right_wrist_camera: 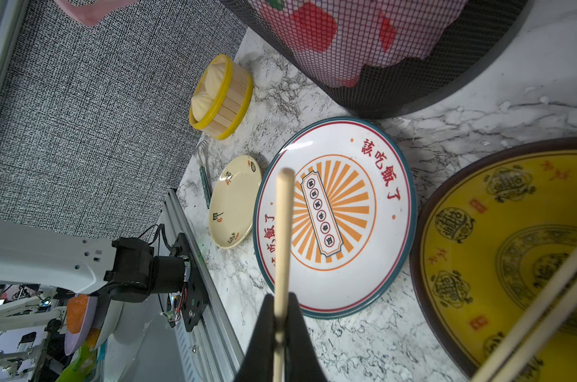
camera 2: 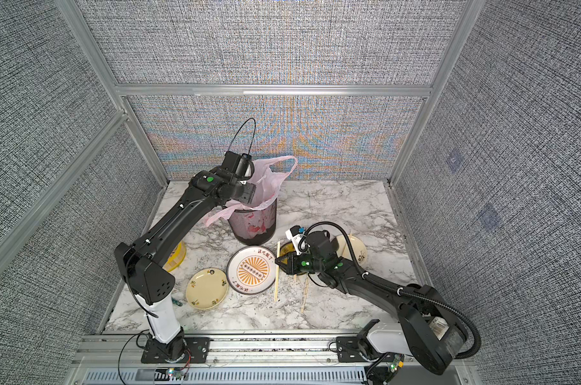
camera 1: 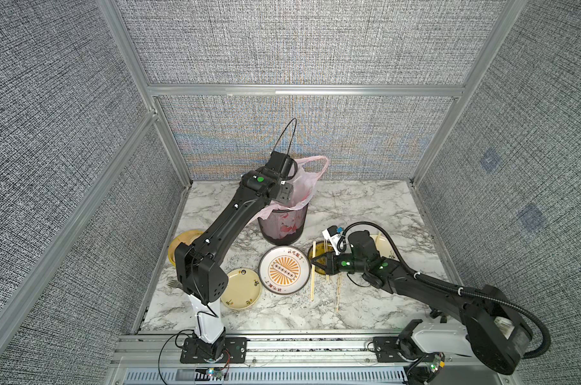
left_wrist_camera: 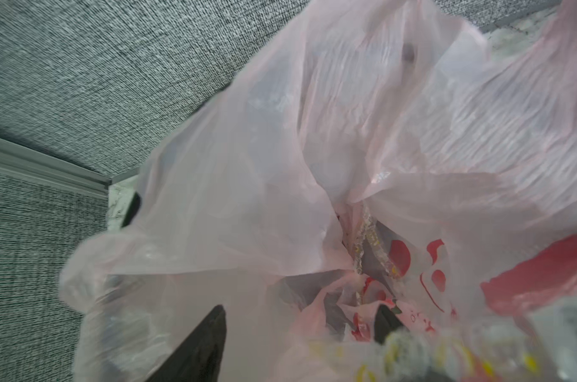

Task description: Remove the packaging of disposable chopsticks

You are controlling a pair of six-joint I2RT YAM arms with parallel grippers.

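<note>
My left gripper is over a pink plastic bag (left_wrist_camera: 237,191) lining a mesh bin (camera 1: 277,234); its fingertips stand apart, with blurred pale printed plastic between and below them, and I cannot tell whether it is held. My right gripper is shut on a bare wooden chopstick (right_wrist_camera: 283,210), held upright in the wrist view, beside the white printed plate (right_wrist_camera: 336,280). More bare chopsticks (right_wrist_camera: 549,299) lie across the yellow dish (right_wrist_camera: 473,254) at the right.
A cream plate (camera 1: 242,288) sits front left, a bamboo steamer (right_wrist_camera: 228,102) and fork (right_wrist_camera: 204,178) at the left edge, and another plate (camera 2: 354,250) at the right, partly behind the right arm. Bare table shows at the back right.
</note>
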